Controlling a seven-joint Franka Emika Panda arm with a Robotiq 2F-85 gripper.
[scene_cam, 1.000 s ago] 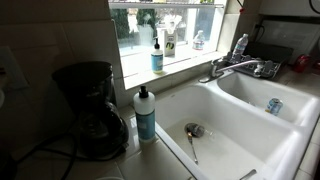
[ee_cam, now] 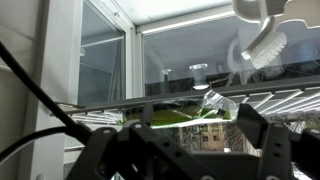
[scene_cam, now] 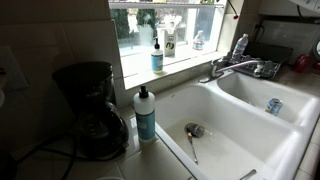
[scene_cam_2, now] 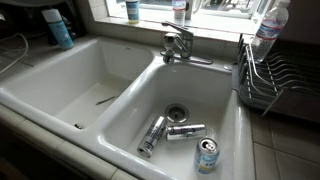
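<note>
My gripper shows at the bottom of the wrist view, its dark fingers standing apart with nothing clearly held between them. It faces a window; a white brush hangs at the upper right of that view. Neither exterior view clearly shows the gripper. Several cans lie in the right basin, among them an upright blue-and-silver can and a can on its side. A white pump bottle with a blue label stands on the counter left of the sink.
A black coffee maker stands at the left. The faucet rises behind the basins. A clear water bottle stands by the dish rack. Bottles line the windowsill.
</note>
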